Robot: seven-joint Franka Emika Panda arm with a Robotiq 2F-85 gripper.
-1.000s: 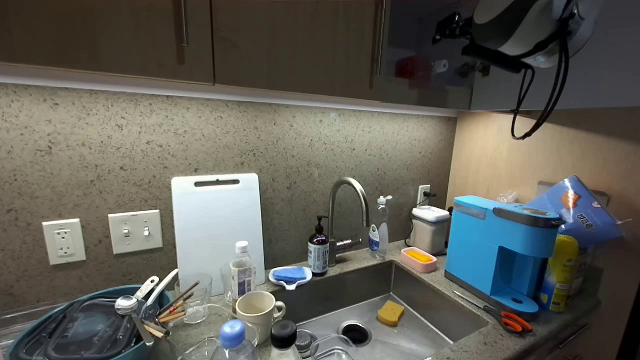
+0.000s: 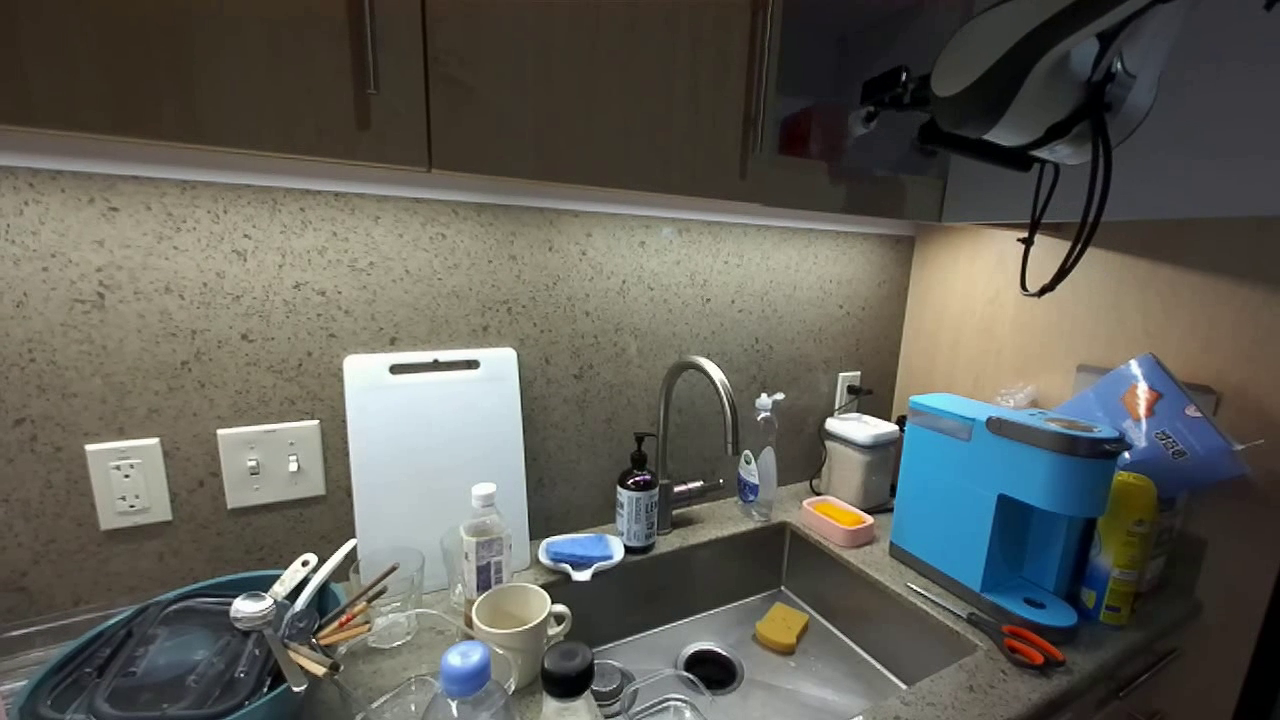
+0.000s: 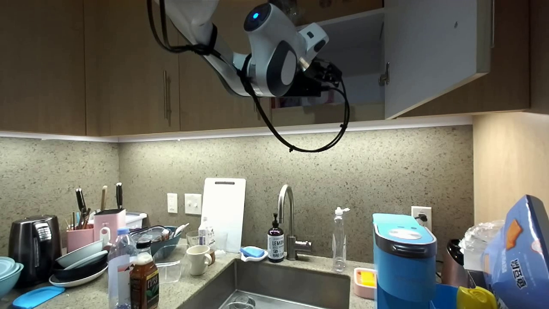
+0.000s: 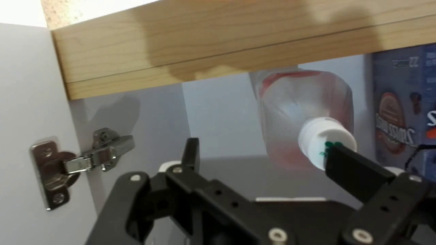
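Observation:
In the wrist view my gripper is open, its two dark fingers (image 4: 354, 171) wide apart. A clear bottle (image 4: 282, 110) with a reddish tint and a white cap (image 4: 318, 136) stands inside the open cabinet. The cap is close to the right finger, which overlaps its lower edge; whether they touch I cannot tell. Nothing is held between the fingers. Exterior view 1 has the gripper (image 2: 878, 106) in front of the cabinet, beside the red of the bottle (image 2: 812, 132). In exterior view 2 the arm largely hides the cabinet's contents.
The cabinet door (image 3: 437, 51) stands open at the right, its metal hinge (image 4: 81, 159) showing. A wooden cabinet edge (image 4: 229, 36) crosses the wrist view. Right of the bottle is a dark blue box (image 4: 402, 106). Below are the sink (image 2: 744, 624) and a blue coffee machine (image 2: 996, 504).
The arm has come lower and slightly left in exterior view 1. The white cap, earlier clear of the gripper, is now close to it but still visible.

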